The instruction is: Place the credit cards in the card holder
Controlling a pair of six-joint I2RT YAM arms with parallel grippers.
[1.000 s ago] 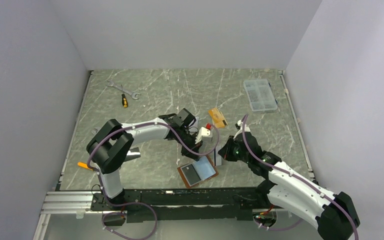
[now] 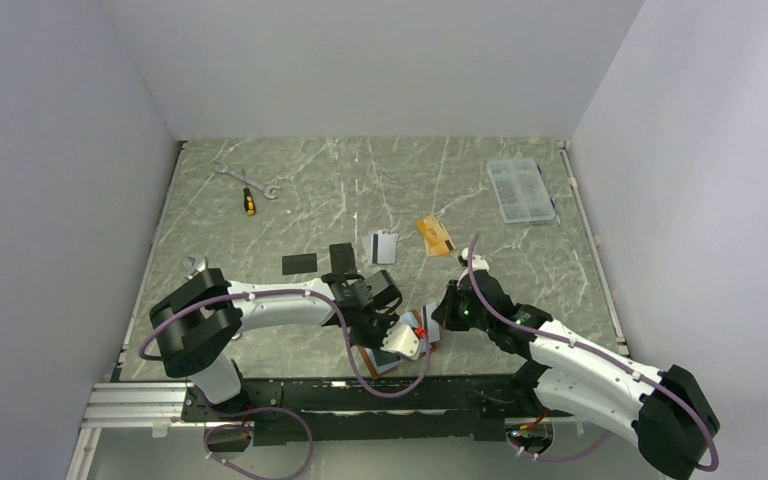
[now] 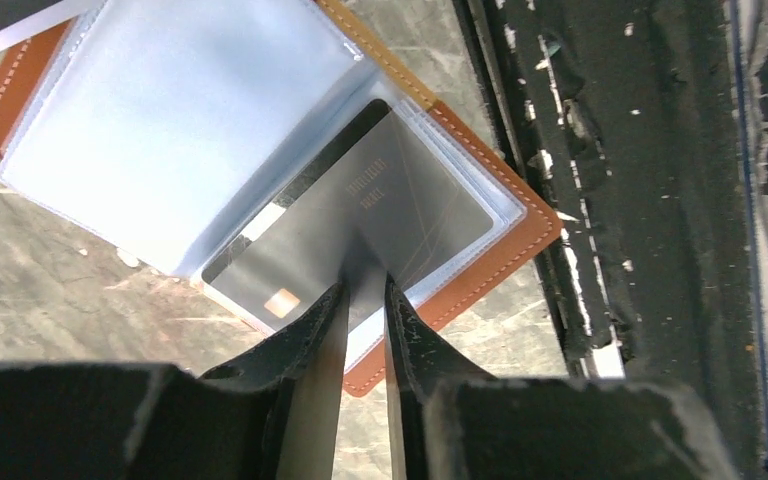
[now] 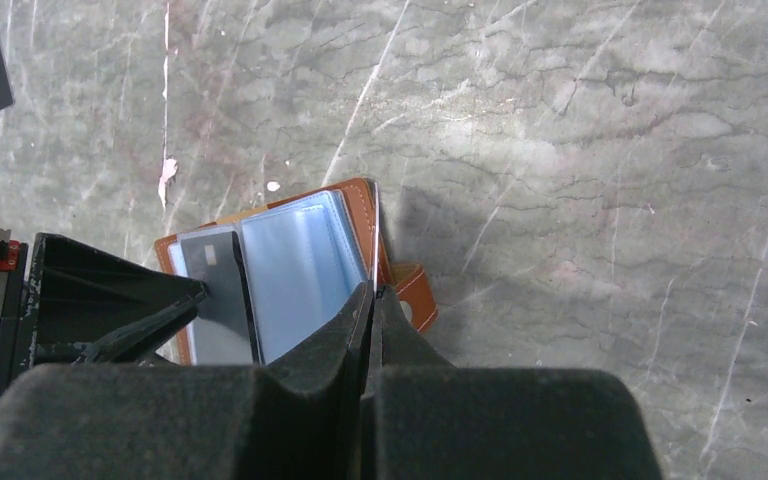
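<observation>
The brown card holder (image 3: 480, 270) lies open near the table's front edge, with clear sleeves. A dark grey card (image 3: 400, 190) lies in one sleeve; the pale sleeve (image 3: 190, 90) beside it shows no card. My left gripper hangs over the dark card, its fingertips slightly apart with nothing seen between them. My right gripper is shut on a thin white card (image 2: 430, 322) with a dark stripe, seen edge-on in the right wrist view along the holder's outer side. From above, the left arm covers part of the holder.
Behind the holder lie dark cards (image 2: 300, 264), white cards (image 2: 383, 248) and orange cards (image 2: 436, 238). A clear plastic box (image 2: 521, 190) stands at back right, wrenches (image 2: 248, 181) and a screwdriver (image 2: 249, 202) at back left. Right of the holder the table is bare.
My left gripper has come forward and down from behind the holder to over it. The right arm has shifted slightly left with the white card, bringing it closer to the holder.
</observation>
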